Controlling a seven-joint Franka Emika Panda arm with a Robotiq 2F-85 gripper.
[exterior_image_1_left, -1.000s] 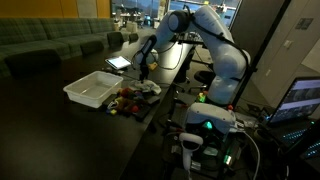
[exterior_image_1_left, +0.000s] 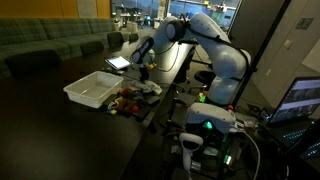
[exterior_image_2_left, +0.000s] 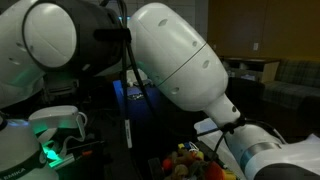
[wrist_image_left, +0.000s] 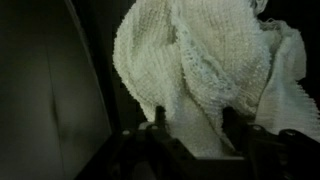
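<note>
A crumpled white towel (wrist_image_left: 195, 65) with a ribbed texture fills most of the wrist view. My gripper is over its near part, with its dark fingers (wrist_image_left: 160, 117) apart and towel fabric showing in the gap between them. Whether the fingers press on the cloth cannot be told. In exterior view 1 the same towel (exterior_image_1_left: 149, 88) lies on the dark table, below my gripper (exterior_image_1_left: 144, 77). The arm hides most of the towel in exterior view 2.
A white bin (exterior_image_1_left: 93, 89) stands on the table left of the towel. Several small coloured objects (exterior_image_1_left: 126, 102) lie in a pile between them, also visible as a pile (exterior_image_2_left: 188, 160) beneath the arm. Table in front of the bin is clear.
Over the last second, the gripper end of the arm has come slightly lower and nearer the towel. The towel, bin and pile look unmoved.
</note>
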